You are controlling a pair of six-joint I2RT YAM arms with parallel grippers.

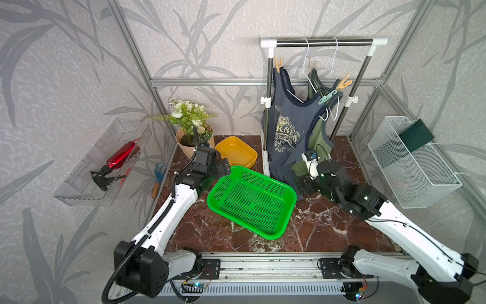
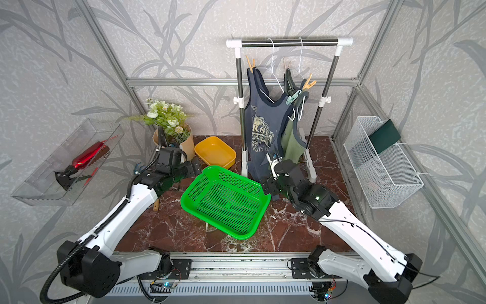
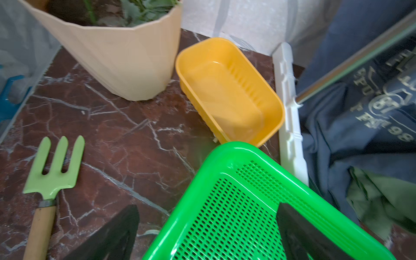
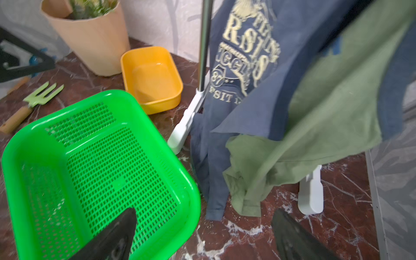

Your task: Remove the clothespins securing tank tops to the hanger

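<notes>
A dark blue tank top with a print (image 1: 291,126) hangs at the front of the rack, and an olive green one (image 1: 319,141) hangs behind it, both on white wire hangers. A wooden clothespin (image 1: 278,64) grips the blue top's left strap. At the right strap sit a teal clothespin (image 1: 327,97) and a yellow-orange clothespin (image 1: 343,82). Another small clothespin (image 1: 312,65) shows on the rear top. Open and empty, my left gripper is near the green basket's left end. My right gripper, also open and empty, stands in front of the shirts' lower hems.
The green basket (image 1: 227,215) lies mid-table, with a yellow tray (image 1: 236,151) behind it. A potted plant (image 1: 188,135) stands back left. The rack's white feet (image 4: 310,195) rest on the table. A small fork (image 3: 56,169) lies at left.
</notes>
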